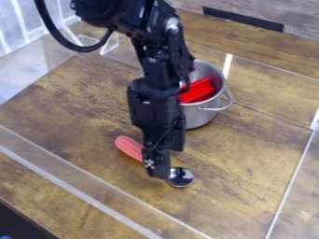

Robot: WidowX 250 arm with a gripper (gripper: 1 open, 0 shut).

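My black gripper (159, 162) hangs open, pointing down over a utensil with a red handle (130, 147) and a round metal head (181, 177). The utensil lies diagonally on the wooden table (62, 168). The fingertips are low over its middle, partly hiding it; whether they touch it is unclear.
A metal pot (210, 113) with a red object (197, 91) inside stands behind the arm at the right, partly hidden by it. The left, front and right parts of the table are clear.
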